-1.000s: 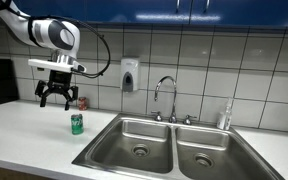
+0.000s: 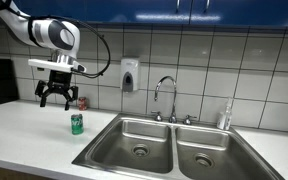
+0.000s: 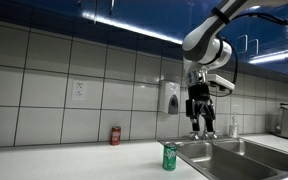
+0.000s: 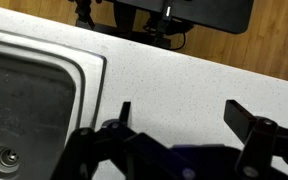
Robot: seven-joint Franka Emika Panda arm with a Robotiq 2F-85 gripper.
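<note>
Above the white counter [image 2: 44, 135], to the left of the sink, my gripper [image 2: 55, 103] hangs with its fingers spread and nothing between them. A green can [image 2: 77, 124] stands upright on the counter, just right of the gripper in exterior view 1. Farther back, close to the tiled wall, is a smaller-looking red can [image 3: 115, 136]. In the wrist view the gripper has bare counter between its fingers, and neither can shows there.
A double-basin sink [image 2: 169, 128] with a tall faucet [image 2: 165, 90] fills the counter's middle. A soap dispenser [image 2: 130, 75] hangs on the wall; a bottle [image 2: 225, 116] stands behind the sink's right end. Counter left of the sink is mostly clear.
</note>
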